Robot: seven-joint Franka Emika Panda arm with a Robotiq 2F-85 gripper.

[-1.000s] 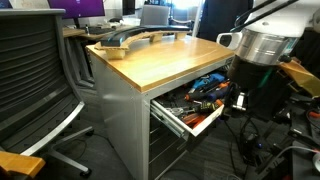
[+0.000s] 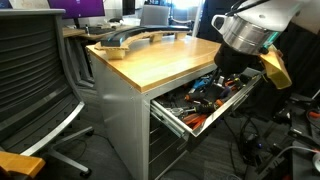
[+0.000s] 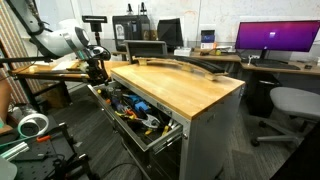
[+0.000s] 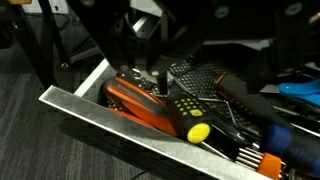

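An open metal drawer (image 2: pixel 176 124) full of hand tools juts from the cabinet under the wooden top. My gripper (image 2: pixel 222 80) hangs over it, toward the far end. In the wrist view, dark fingers (image 4: pixel 132 45) stand apart across the top, and I make out nothing held between them. Beneath lie a red-orange tool (image 4: pixel 140 104), a black-and-yellow handle (image 4: pixel 190 120) and a black handle (image 4: pixel 245 95). A blue-and-black handle (image 4: pixel 292 145) is at the right. The fingers hide part of the drawer's contents; contact with a tool cannot be made out.
The drawer's metal front edge (image 4: pixel 150 137) runs close below the tools. The wooden cabinet top (image 2: pixel 155 62) carries long dark objects (image 3: pixel 180 66) along its back. Office chairs (image 2: pixel 45 80) stand on the floor beyond the cabinet.
In exterior view 1, the arm has swung left and the gripper has risen a little, from the drawer's outer side to over its tools. The drawer has stayed put.
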